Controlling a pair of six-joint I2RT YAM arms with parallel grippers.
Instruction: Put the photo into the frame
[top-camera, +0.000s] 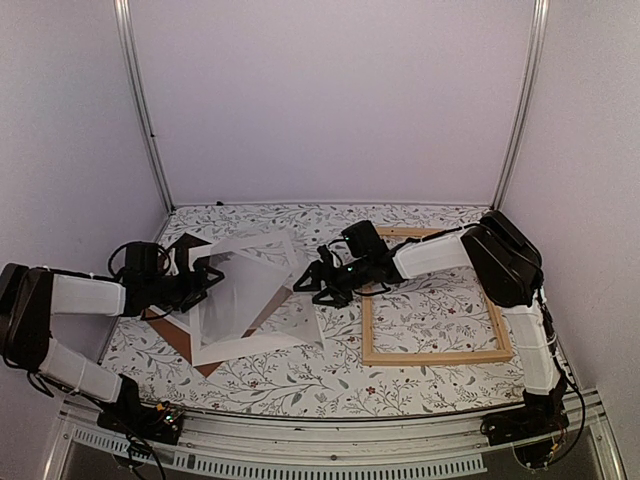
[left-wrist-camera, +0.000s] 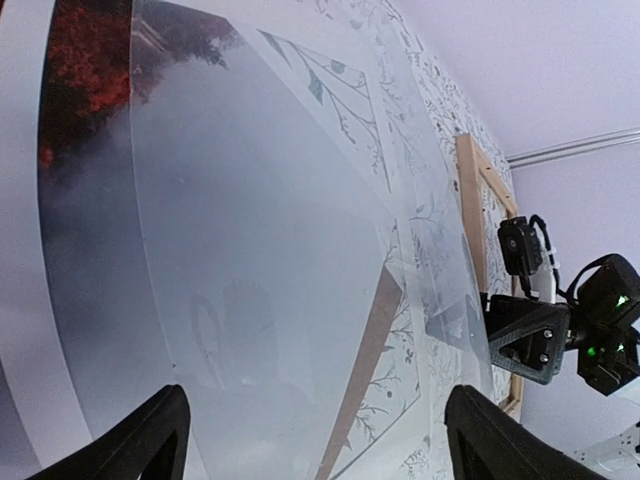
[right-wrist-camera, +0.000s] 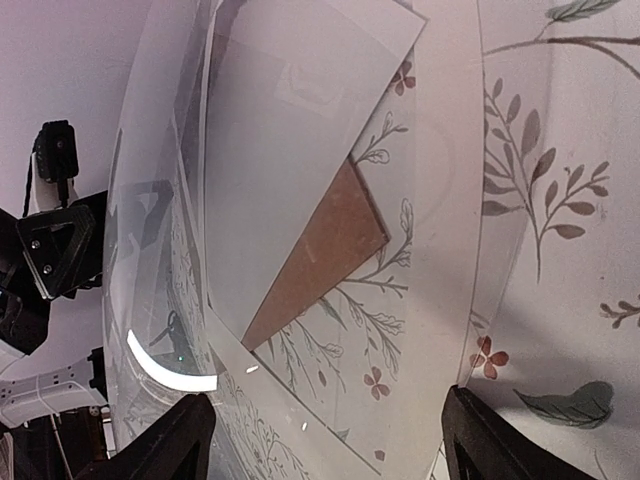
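A clear sheet with a white border lies between my grippers, bowed upward. Under it are a photo, with a red patch in the left wrist view, and a brown board. At the sheet's left side, my left gripper stands open, fingers wide apart. My right gripper is at the sheet's right side, its fingers spread with the bent sheet across the gap; no grip on it shows. The wooden frame lies at the right, partly behind the right arm.
Floral-patterned table surface is bare at the front and inside the wooden frame. White walls close off the back and both sides. The right arm reaches over the wooden frame.
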